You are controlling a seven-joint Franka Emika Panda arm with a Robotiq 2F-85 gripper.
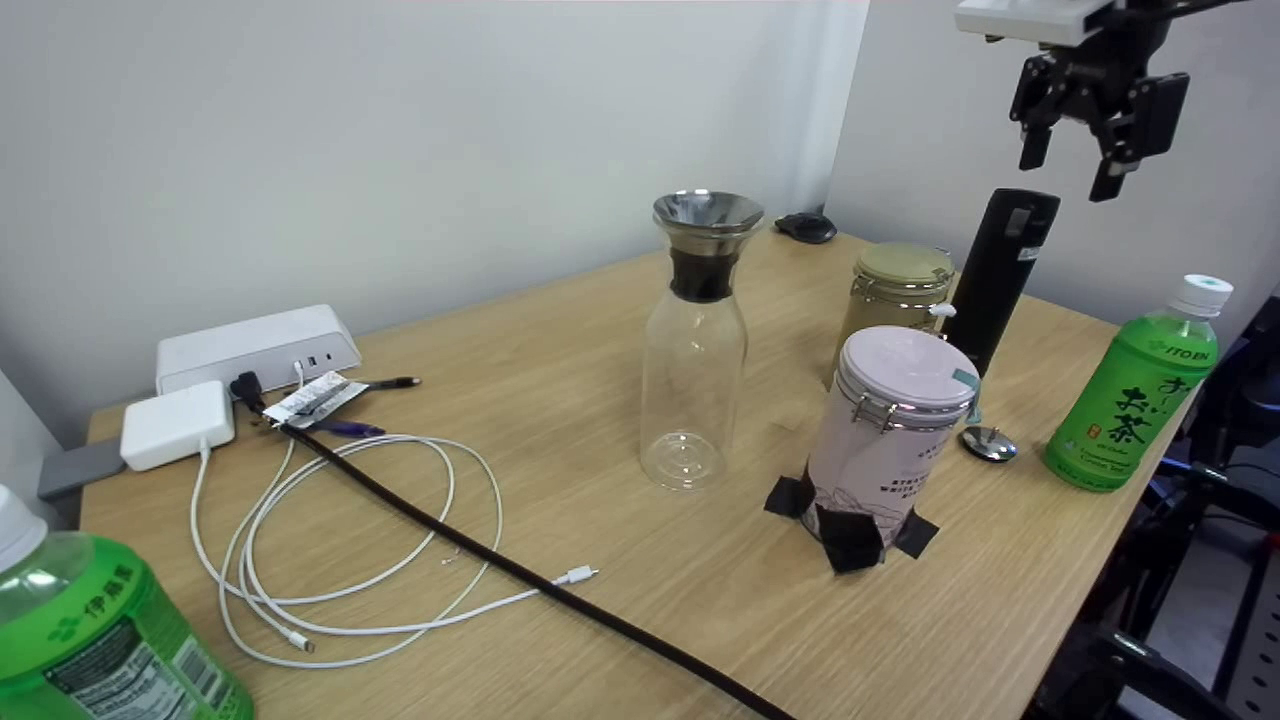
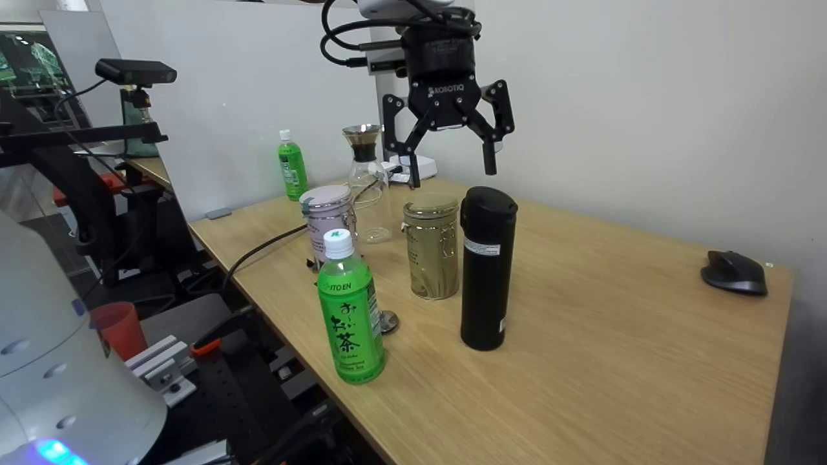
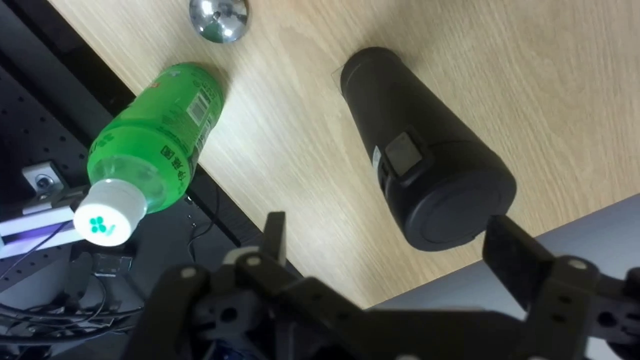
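Note:
My gripper (image 2: 453,174) is open and empty, raised above the table. Below it stands an upright black tumbler (image 2: 486,287), its lid lower than the fingertips in exterior view 2. From the wrist view, the tumbler (image 3: 426,156) lies ahead of the gap between the fingers, its lid nearer the right finger (image 3: 510,258). A green tea bottle (image 2: 353,325) with a white cap stands near the table's front edge. An olive lidded jar (image 2: 431,252) is beside the tumbler. The pink canister (image 1: 894,432) is taped down with black tape.
A glass carafe (image 1: 693,372) with a steel funnel top stands mid-table. Coiled white cables and a black cord (image 1: 528,576) cross one side; a second tea bottle (image 1: 108,624) is there too. A small steel lid (image 1: 987,444) lies near the canister. Table toward a mouse (image 2: 734,272) is clear.

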